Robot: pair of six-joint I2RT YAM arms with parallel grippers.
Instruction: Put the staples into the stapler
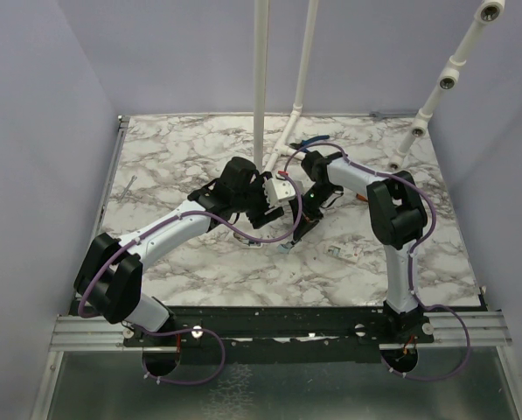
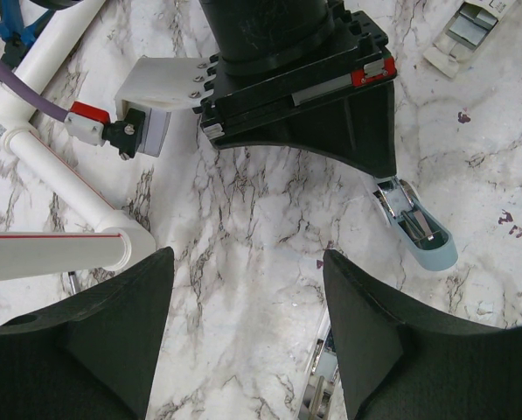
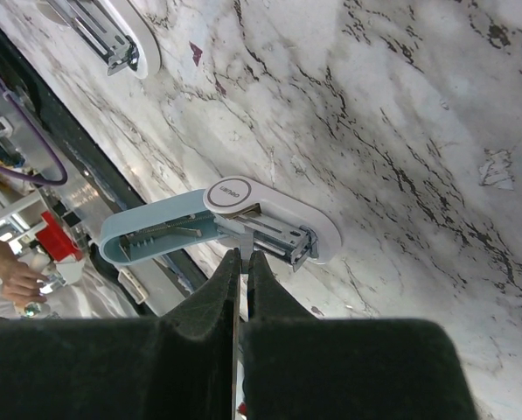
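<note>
An open stapler [image 3: 234, 199] lies beneath my right gripper. Its light blue cover [image 3: 156, 226] is swung back from the white base, baring the metal magazine [image 3: 278, 236]. The right fingertips are shut right beside the magazine, near the hinge. A small pale metallic piece shows at their tips; whether they pinch it cannot be told. In the left wrist view, the right gripper's tip meets the blue-ended stapler [image 2: 431, 249]. My left gripper hangs open over bare marble, with nothing between its fingers.
A second stapler [image 2: 320, 381] lies near the left gripper. Another pale stapler [image 2: 466, 35] rests farther right in that view. White pipes [image 2: 64, 179] and blue-handled pliers [image 1: 309, 140] are toward the back. The marble at front left [image 1: 208, 284] is clear.
</note>
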